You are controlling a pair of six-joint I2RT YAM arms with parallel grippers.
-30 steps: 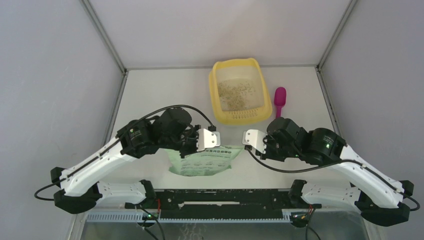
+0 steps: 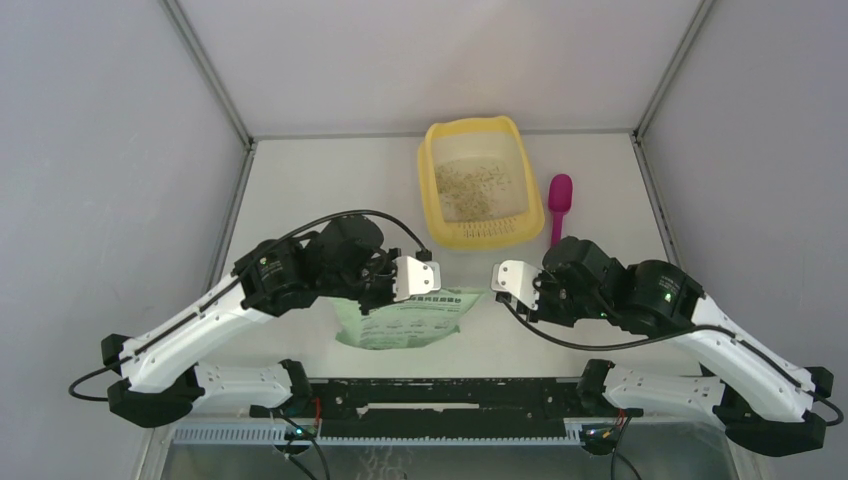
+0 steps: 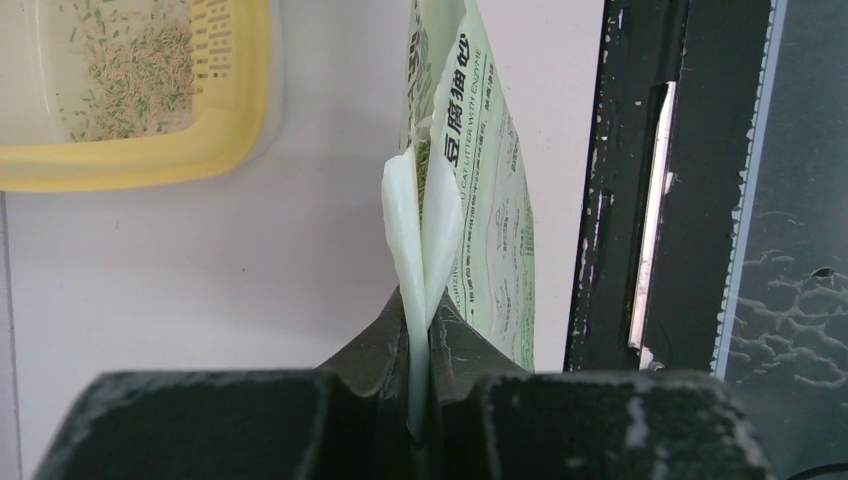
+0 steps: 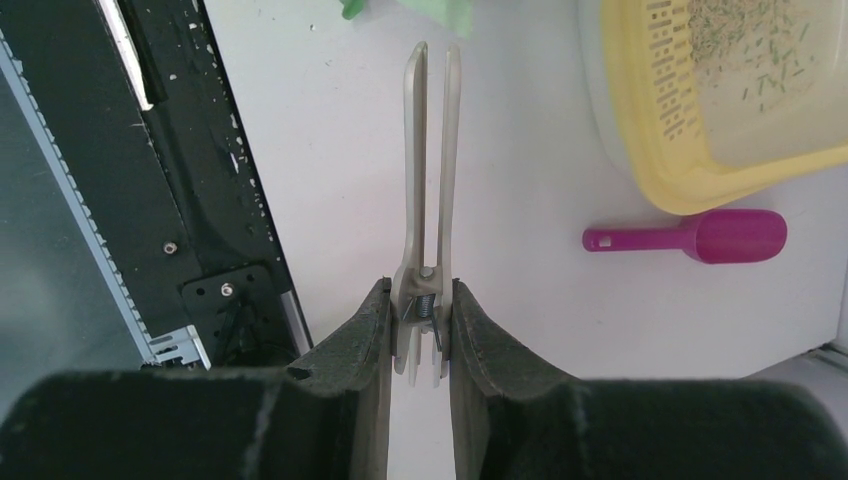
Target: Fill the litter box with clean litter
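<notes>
A pale green litter bag (image 2: 405, 318) with printed text is under my left arm in the top view. In the left wrist view my left gripper is shut on the bag's gathered whitish top; a narrow slit above it shows litter inside. My right gripper, to the right of the bag, is shut on a long grey sprung clip (image 4: 445, 160) whose prongs stand slightly apart with nothing between them. Beyond both grippers sits the yellow-rimmed litter box (image 2: 484, 232), with a thin scatter of litter (image 2: 468, 192) over part of its floor.
A magenta scoop (image 2: 561, 195) lies right of the box, close to its rim. The dark table edge strip (image 3: 640, 150) runs along the near side. White tabletop (image 2: 300, 190) is clear left of the box, and walls close off the sides and back.
My right gripper has drifted slightly to the right, away from the bag. The bag's lower edge has swung a little; the left arm looks still, and the box is unchanged.
</notes>
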